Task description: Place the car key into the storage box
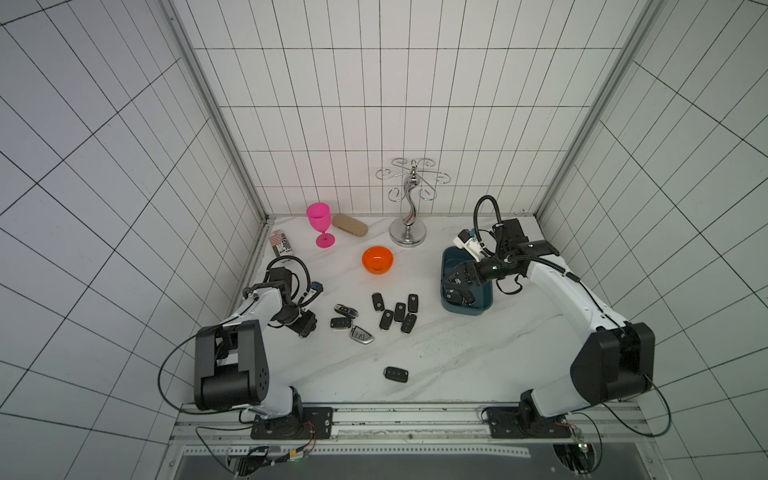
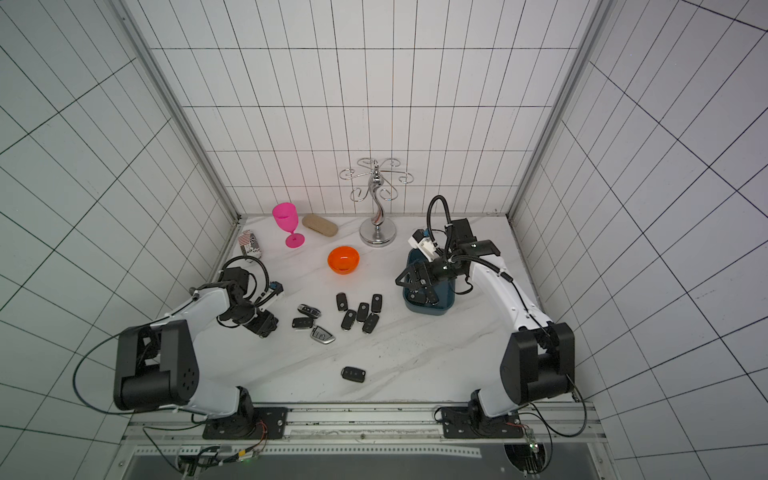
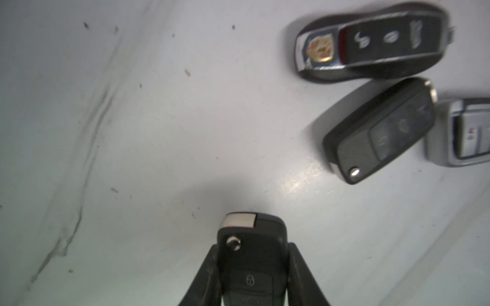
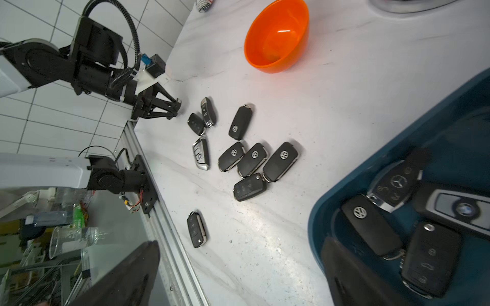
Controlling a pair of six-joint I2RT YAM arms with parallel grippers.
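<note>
Between the fingers of my left gripper is a black flip car key [image 3: 250,260], pinched by its long sides and raised clear of the white table. In the top left view that gripper [image 1: 307,326] hangs at the table's left, and the key in it is too dark to pick out. My right gripper is open with nothing between its fingers, over the left wall of the dark blue storage box [image 4: 322,204]. Several keys lie inside, among them a Mercedes key [image 4: 398,182] and a Volkswagen key [image 4: 370,224].
Several loose keys lie mid-table, including a silver key [image 1: 361,335]; a lone key [image 1: 396,373] is near the front edge. Behind them stand an orange bowl [image 1: 377,259], a pink goblet [image 1: 318,217] and a metal stand [image 1: 408,232]. The front right table is clear.
</note>
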